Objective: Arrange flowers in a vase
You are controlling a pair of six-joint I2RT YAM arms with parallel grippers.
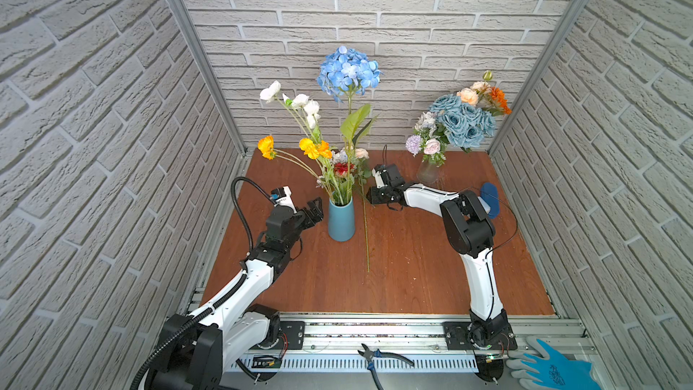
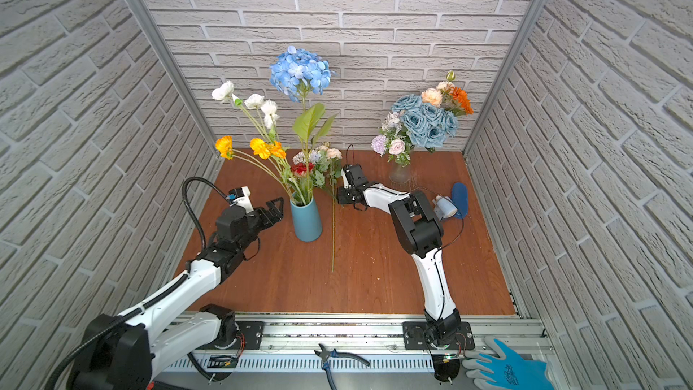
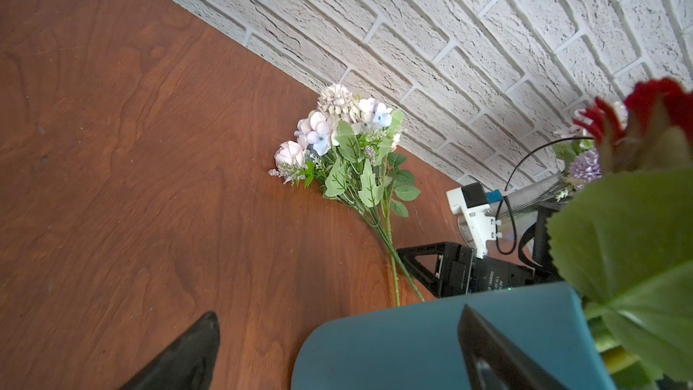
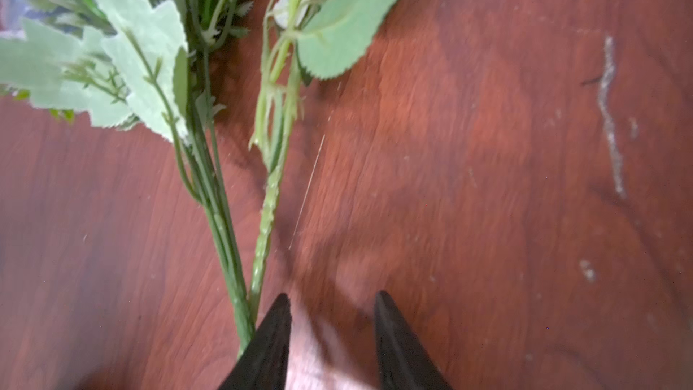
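Note:
The blue vase [image 1: 340, 222] stands mid-table holding white, yellow, red and tall blue flowers [image 1: 348, 70]. A spray of pale flowers [image 3: 332, 126] lies on the table behind it, stems toward the front. My right gripper is low over the table at those stems [image 4: 231, 260], part open, fingertips just right of the stems, nothing seen held between them. My left gripper [image 1: 316, 209] stands open left of the vase, empty, its fingers framing the vase and bare table in the left wrist view.
A glass vase [image 2: 401, 172] of blue roses and other flowers stands at the back right. A blue oblong object [image 2: 460, 199] and pale cup [image 2: 446, 208] lie at the right edge. Pliers and a blue glove are off the front edge. The front table is mostly clear.

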